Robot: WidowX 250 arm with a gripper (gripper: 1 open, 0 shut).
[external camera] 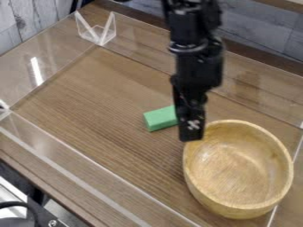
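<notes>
My black gripper (190, 108) hangs over the middle of the table, its two fingers apart and open, just above and in front of a green block (161, 119) that lies flat on the wood, partly hidden behind the gripper. To the lower right sits a pale wooden bowl (236, 191), empty as far as I can see, with the gripper above its back left rim.
The wooden table (83, 115) is mostly clear on the left and toward the back. A clear, V-shaped plastic piece (96, 28) stands at the far back left. Dark cables lie at the lower left edge.
</notes>
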